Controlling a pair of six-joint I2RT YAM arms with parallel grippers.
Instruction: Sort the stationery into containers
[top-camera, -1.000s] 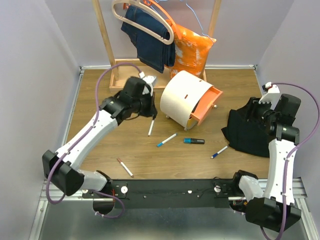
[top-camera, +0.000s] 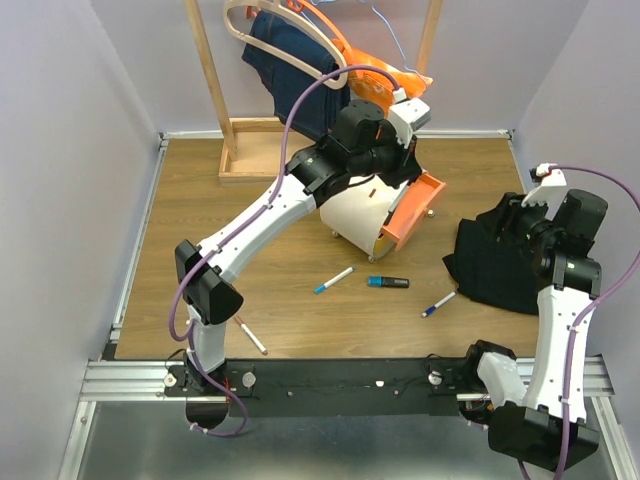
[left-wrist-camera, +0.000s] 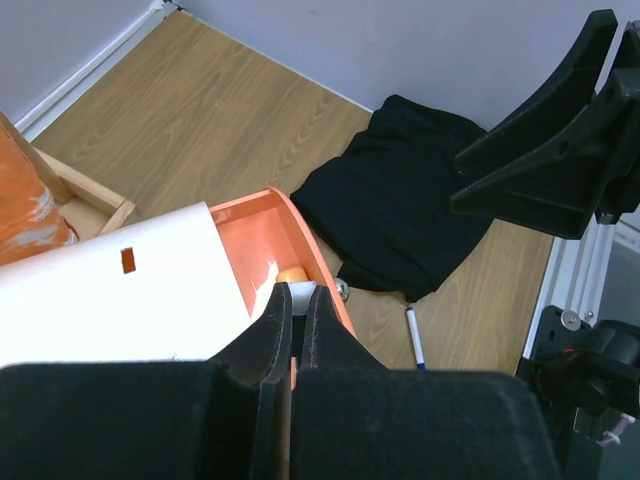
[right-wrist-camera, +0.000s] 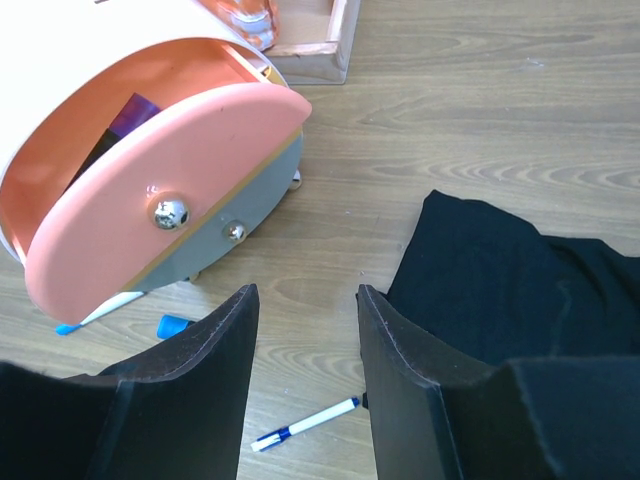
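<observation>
My left gripper (top-camera: 400, 172) is over the drum-shaped white container (top-camera: 355, 215) with its open pink drawer (top-camera: 415, 210); in the left wrist view it is shut on a marker (left-wrist-camera: 300, 292), mostly hidden by the fingers, above the drawer. My right gripper stands open and empty above the floor beside the black cloth (right-wrist-camera: 470, 280). A blue-capped marker (top-camera: 335, 280), a thick blue-black marker (top-camera: 388, 282), a small white-blue marker (top-camera: 440, 303) and a red-capped marker (top-camera: 250, 334) lie on the wooden floor.
A wooden rack (top-camera: 215, 80) with hangers, dark trousers and an orange bag stands at the back, on a wooden tray (top-camera: 243, 160). The black cloth lies at the right. Bare floor (top-camera: 200, 260) is free on the left.
My left gripper has moved right and back with the marker, from left of the container to over its drawer. The right arm has barely moved.
</observation>
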